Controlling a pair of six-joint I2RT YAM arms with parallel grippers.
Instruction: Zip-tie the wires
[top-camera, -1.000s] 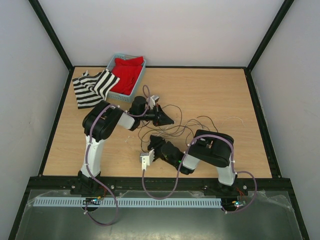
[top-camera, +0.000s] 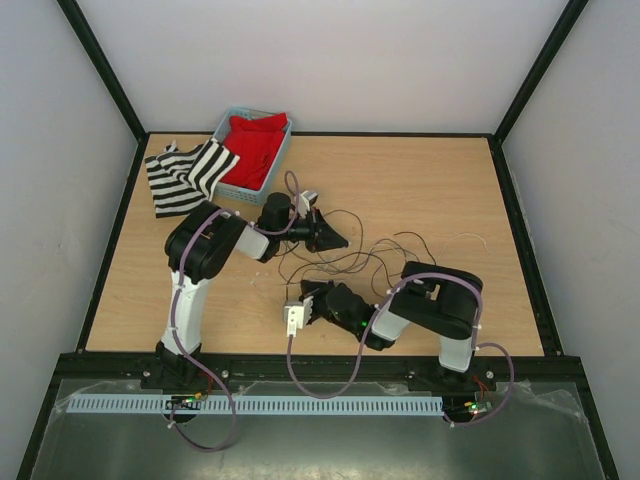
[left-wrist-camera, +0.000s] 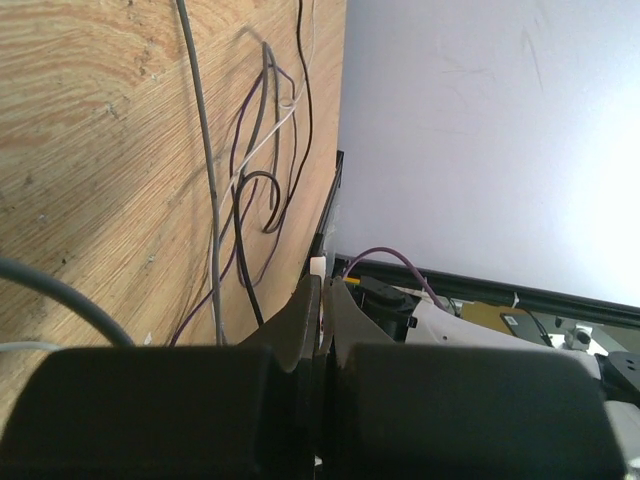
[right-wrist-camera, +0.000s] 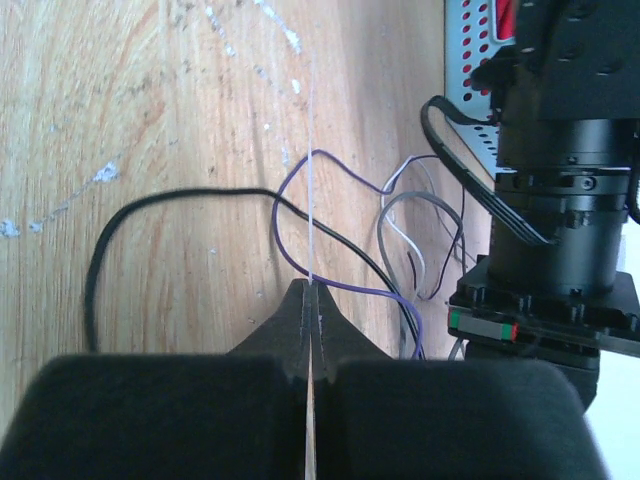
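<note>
My left gripper is shut, with a small white end of a zip tie (left-wrist-camera: 317, 266) at its fingertips. In the top view this gripper (top-camera: 346, 245) hangs over the loose wires (top-camera: 345, 262). The right gripper, low over the near side of the wires, is shut on a thin white zip tie (right-wrist-camera: 310, 190) that runs straight out from its tips. Black, purple, grey and white wires (right-wrist-camera: 345, 285) lie loosely looped on the wood beyond it. Whether both grippers hold the same tie cannot be told. The right fingertips are hidden in the top view.
A blue-grey basket (top-camera: 283, 150) with red cloth (top-camera: 255, 150) stands at the back left, beside a striped black-and-white cloth (top-camera: 182, 180). A thin white strip (top-camera: 470, 237) lies on the right. The table's back right is clear.
The right arm has shifted slightly to the right, its elbow moving most. My left arm, the wires and the basket look unmoved.
</note>
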